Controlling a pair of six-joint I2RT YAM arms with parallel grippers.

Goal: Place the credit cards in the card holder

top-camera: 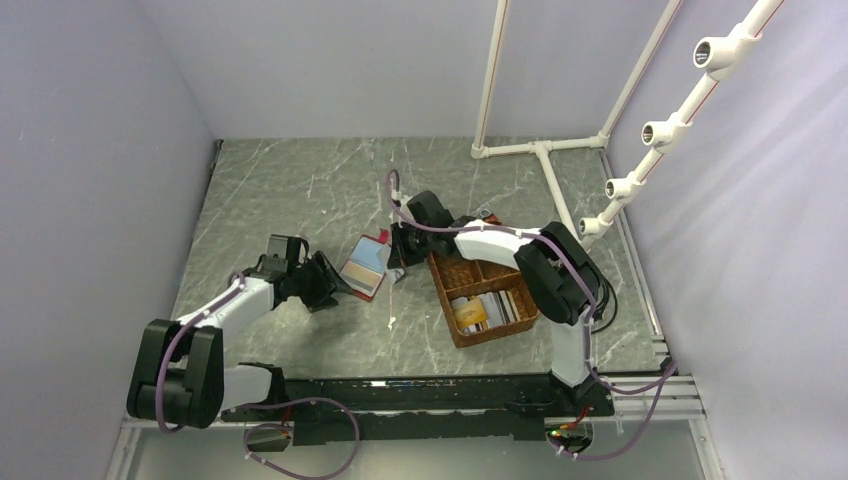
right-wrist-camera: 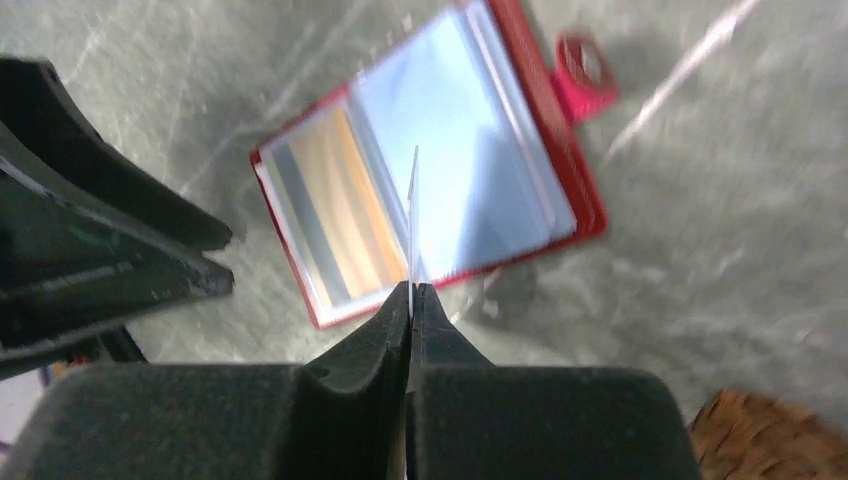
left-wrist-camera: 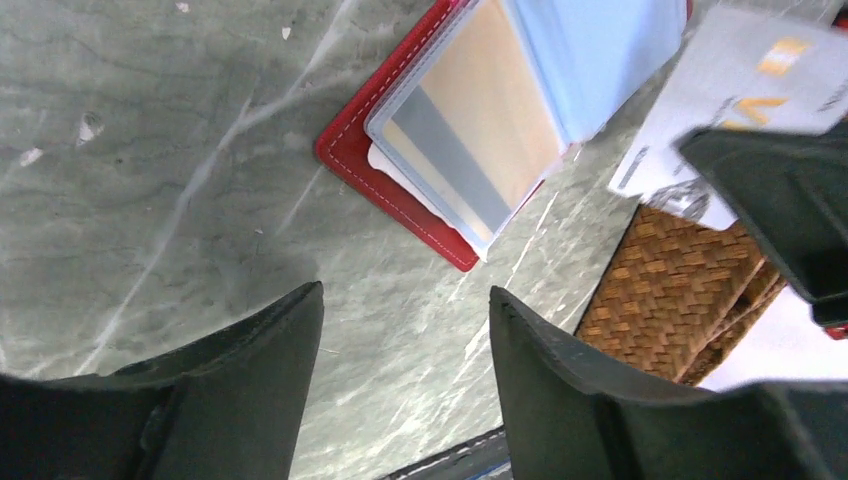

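Note:
The open red card holder (top-camera: 364, 266) lies flat on the table between my grippers, with a pale blue inner side and a clear pocket (left-wrist-camera: 470, 120) showing a tan and grey card. My right gripper is shut on a thin card (right-wrist-camera: 411, 210), seen edge-on above the holder. In the left wrist view this white card (left-wrist-camera: 735, 100) shows gold marks, beside the black right fingers (left-wrist-camera: 770, 180). Left of the holder, my left gripper stands open, its fingers apart from the holder's near corner and nothing between them.
A brown woven basket (top-camera: 453, 318) with compartments stands to the right, partly under the right arm; several cards (top-camera: 495, 308) stand in its front compartment. A pink-red tab (right-wrist-camera: 583, 80) sticks out from the holder's edge. Table behind and in front is clear.

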